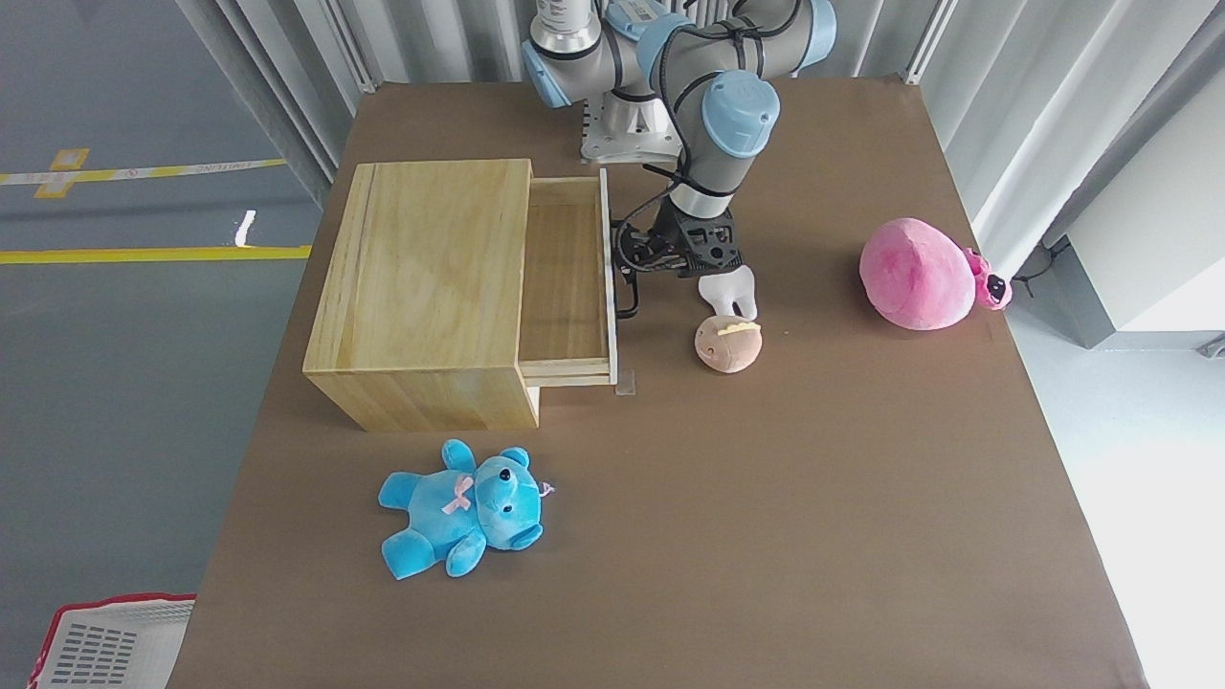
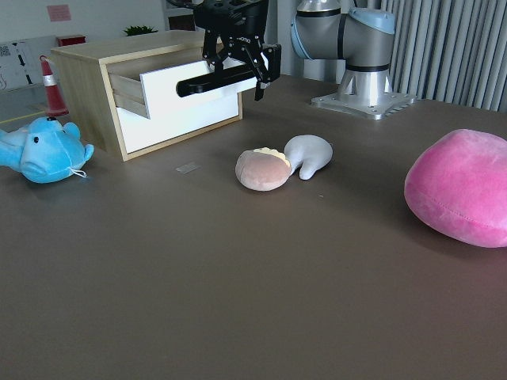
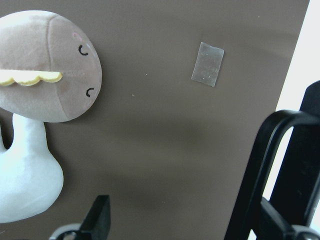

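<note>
A wooden cabinet [image 1: 419, 264] has its drawer [image 1: 568, 264] pulled out, white front facing right. My black gripper [image 1: 655, 253] is at that drawer front, with a black bar-like part [image 2: 206, 83] along it in the left view. In the wrist view the white front shows at the right behind the black parts; whether my gripper is open or shut is unclear. A beige-headed plush [image 1: 726, 343] with a white body [image 3: 27, 180] lies beside it on the table.
A blue bear [image 1: 459, 511] lies in front of the cabinet, a pink plush [image 1: 913, 276] at the right. A small clear patch [image 3: 207, 64] is on the table near the drawer. The front right of the table is clear.
</note>
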